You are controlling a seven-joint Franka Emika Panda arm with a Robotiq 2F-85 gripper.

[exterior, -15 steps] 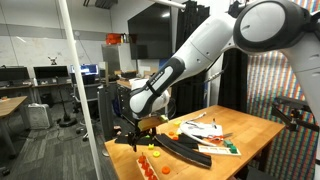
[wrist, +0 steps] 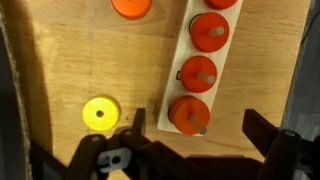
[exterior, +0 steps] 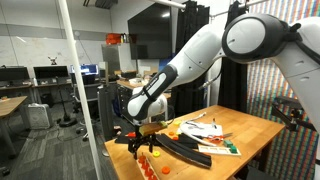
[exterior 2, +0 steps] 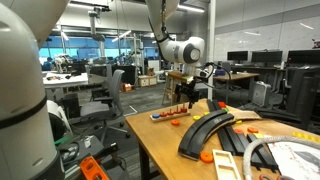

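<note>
A pale wooden strip [wrist: 177, 73] carries several red knobbed discs in a row. In the wrist view, the end red disc [wrist: 190, 115] with its small peg lies between my spread fingers, with a gap on either side. My gripper is open and holds nothing. Exterior view 1 has the strip and its red discs [exterior: 148, 169] near the table's front left corner, with the gripper [exterior: 142, 149] over its far end. A loose yellow disc [wrist: 101, 113] lies left of the strip, and an orange disc [wrist: 131, 5] is cut off at the top edge.
Black curved pieces [exterior: 184, 152] lie across the table beyond the strip. A white tray [exterior 2: 226, 165] and more coloured pieces stand farther along. Bare wooden table [exterior: 250, 132] spreads to the right in exterior view 1. The table edge runs close to the strip.
The arm's white upper links have swung lower and to the left in exterior view 1. The gripper has come down closer to the strip. The pieces on the table look unmoved.
</note>
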